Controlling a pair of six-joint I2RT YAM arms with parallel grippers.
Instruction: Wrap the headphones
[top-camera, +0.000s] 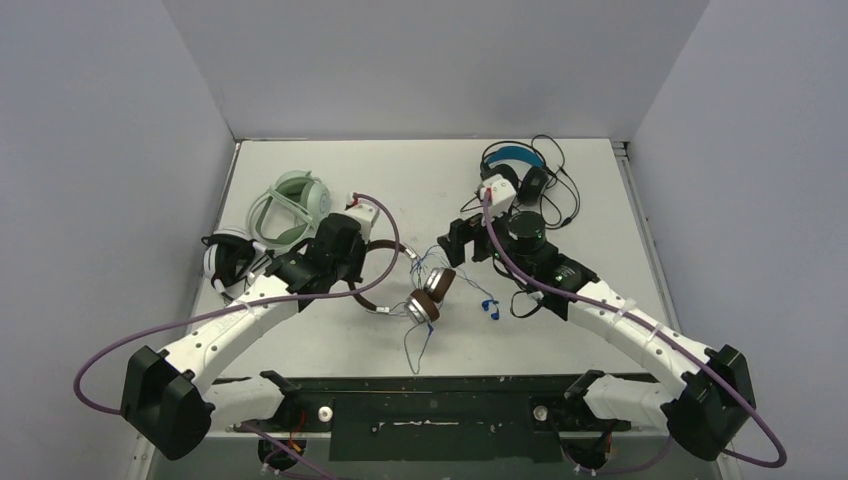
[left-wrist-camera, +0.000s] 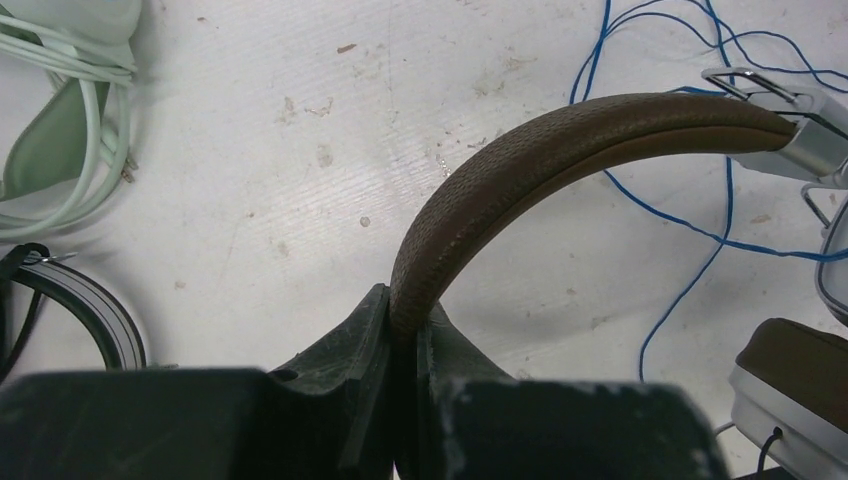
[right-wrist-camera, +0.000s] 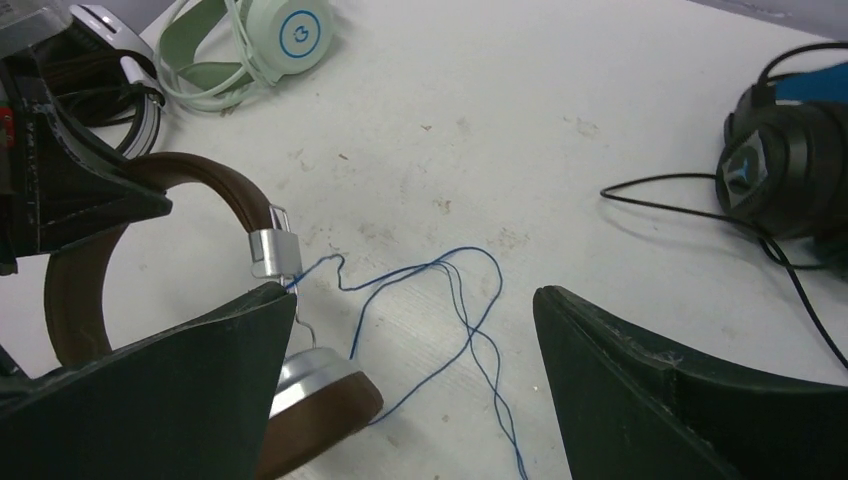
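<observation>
Brown headphones hang from my left gripper above mid-table, their two earcups (top-camera: 422, 308) with brown pads and silver housings. My left gripper is shut on the brown headband (left-wrist-camera: 510, 170), which arches away to a metal slider. Thin blue cable (right-wrist-camera: 470, 330) lies in loose loops around the headphones, with blue earbuds (top-camera: 491, 308) at its right end. My right gripper stands open above the cable, right of the headphones, nothing between its fingers.
Mint headphones (top-camera: 300, 205) and white-black headphones (top-camera: 225, 258) lie at the left. Black-blue headphones (top-camera: 515, 175) with a cable lie at the back right. The front right of the table is fairly clear.
</observation>
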